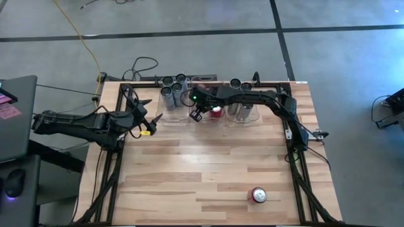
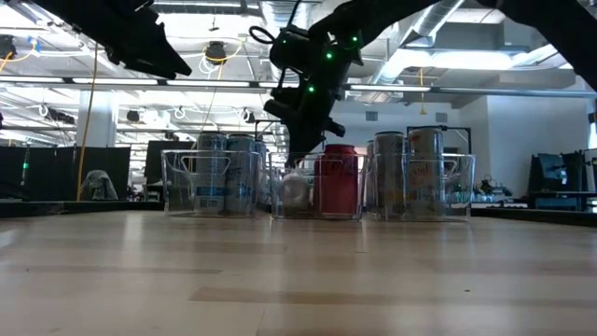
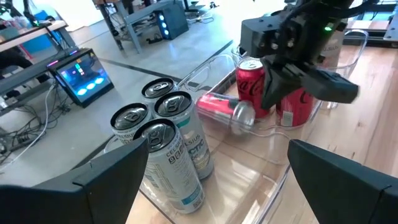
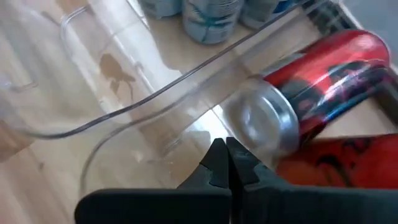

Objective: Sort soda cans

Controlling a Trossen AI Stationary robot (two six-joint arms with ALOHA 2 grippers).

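In the left wrist view, a red Coke can (image 3: 214, 106) lies on its side in the middle clear bin, beside an upright red can (image 3: 250, 79) and another red can (image 3: 297, 107). My right gripper is shut with nothing between its fingers, its tips by the silver end of the tipped can (image 4: 336, 74). Several silver Celsius cans (image 3: 171, 162) stand in the left bin. My left gripper holds nothing and is open, near that bin. One more red can (image 1: 257, 195) stands alone on the table's front right.
Grey cans (image 2: 427, 168) stand in the right bin (image 2: 457, 215). The bins' clear walls sit side by side along the table's back edge. Most of the wooden table (image 1: 189, 170) is bare. The black frame (image 1: 306, 189) runs along the right side.
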